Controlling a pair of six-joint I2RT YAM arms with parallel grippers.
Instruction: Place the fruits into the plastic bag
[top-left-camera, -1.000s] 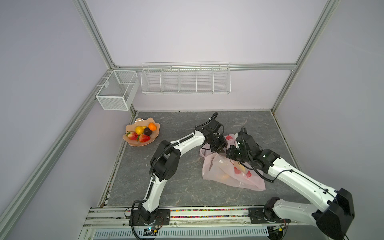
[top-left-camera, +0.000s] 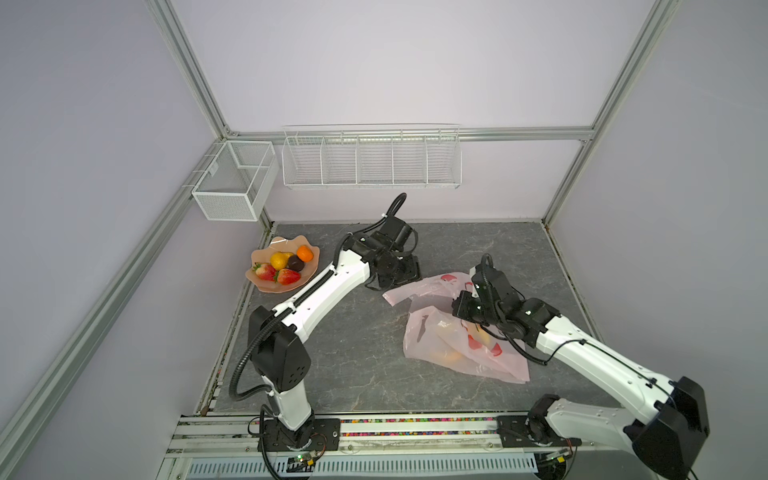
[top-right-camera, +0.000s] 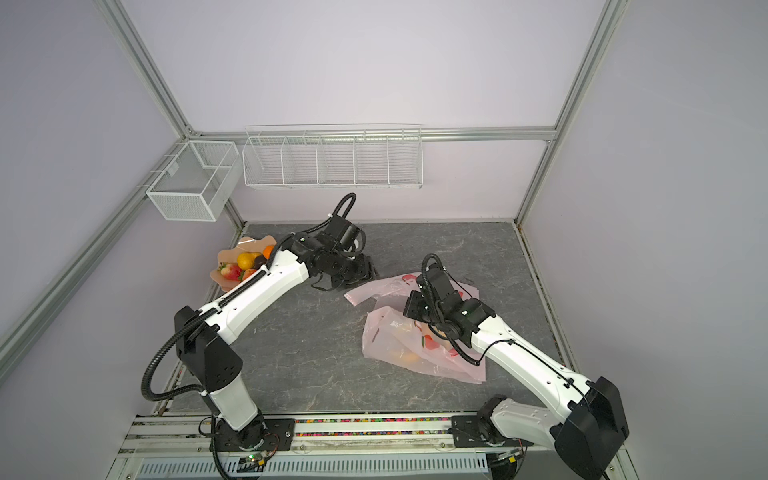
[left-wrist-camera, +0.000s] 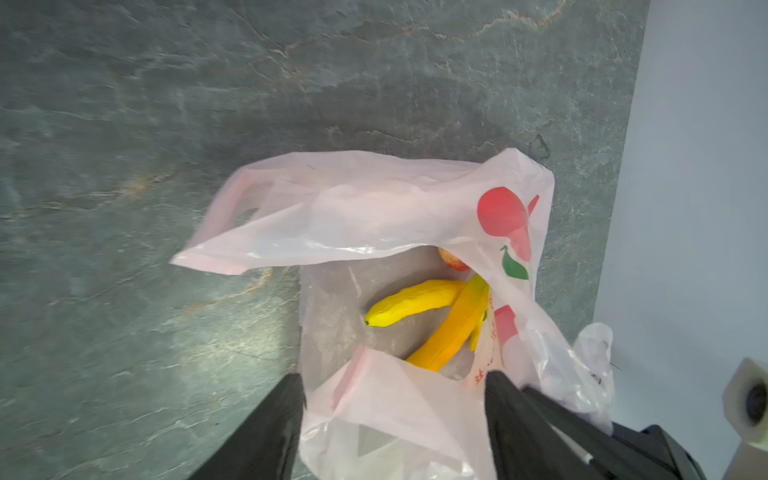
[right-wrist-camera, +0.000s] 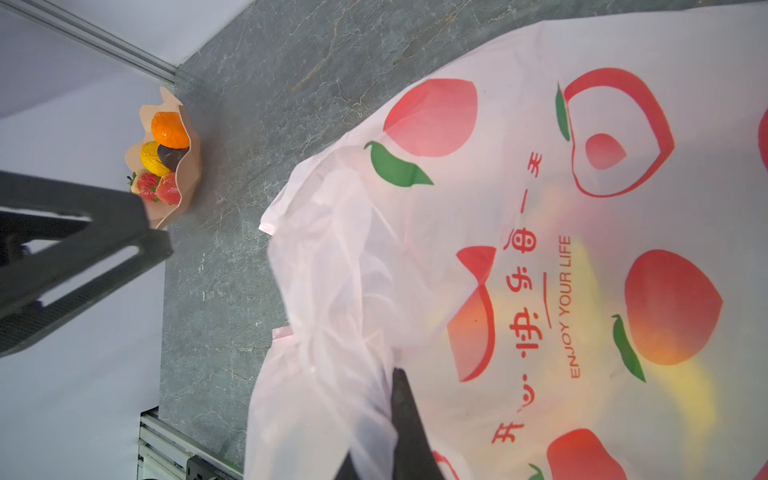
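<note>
The pink-white plastic bag (top-left-camera: 432, 340) lies on the table with its mouth towards the left. My right gripper (top-left-camera: 461, 308) is shut on its gathered rim; a dark finger (right-wrist-camera: 408, 424) shows against the bunched plastic. Through the mouth, the left wrist view shows a yellow fruit (left-wrist-camera: 412, 302), a banana (left-wrist-camera: 454, 326) and part of a red-orange fruit (left-wrist-camera: 452, 260) inside. My left gripper is open and empty, above and left of the mouth. The peach-coloured bowl (top-left-camera: 308, 277) holds an orange (top-left-camera: 305, 253), a yellow fruit (top-left-camera: 278, 260), a dark fruit (top-left-camera: 295, 263) and strawberries (top-left-camera: 287, 276).
White wire baskets (top-left-camera: 372, 160) hang on the back rail, with another basket (top-left-camera: 236, 182) at the left corner. Bare grey table (top-left-camera: 352, 352) lies between bowl and bag. Side walls close in the table at left and right.
My left gripper has drawn back from the bag's mouth, up and to the left towards the bowl. The bag's upper flap now reaches further left. My right arm has stayed still.
</note>
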